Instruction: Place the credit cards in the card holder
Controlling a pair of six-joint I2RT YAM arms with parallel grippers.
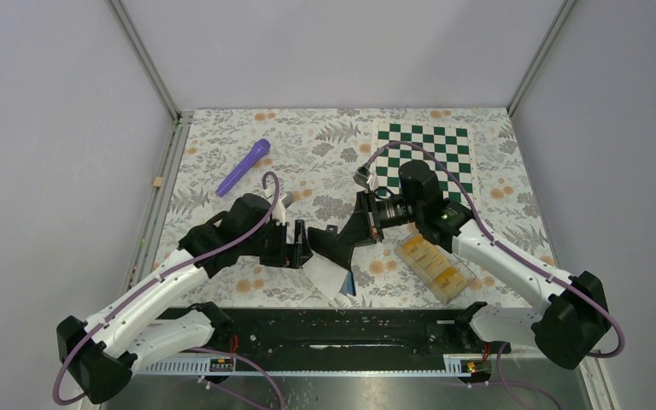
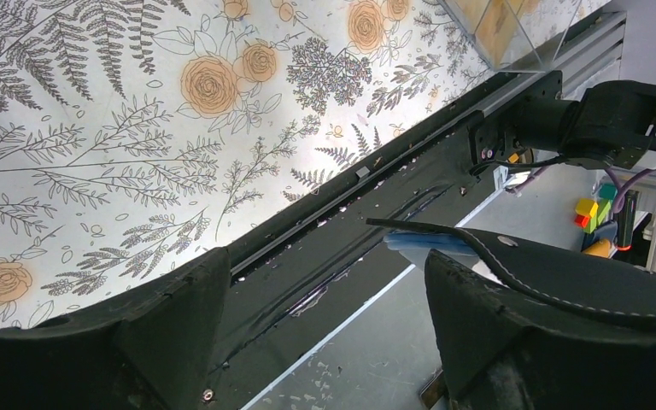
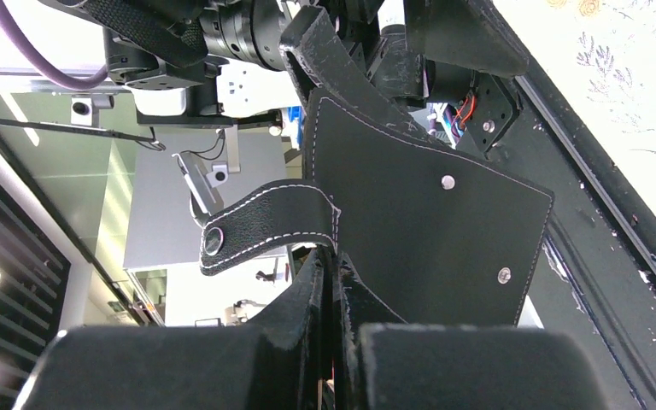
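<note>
My right gripper is shut on the black card holder [image 3: 423, 213], which hangs tilted above the table's front edge, with a snap strap on one side. White and blue leaves [image 1: 326, 275] stick out under the holder's black cover in the top view. On its left side is my left gripper [image 1: 299, 245], its fingers apart. The left wrist view shows a wide empty gap between that gripper's fingers, the right one overlapping the holder's blue leaves [image 2: 436, 243] and cover. No loose credit card can be made out.
A clear box [image 1: 436, 266] with yellow card-like pieces lies at the right, beneath the right arm. Farther back are a green and white checkered board [image 1: 427, 147] and a purple microphone-shaped object [image 1: 243, 166]. The back middle of the flowered table is free.
</note>
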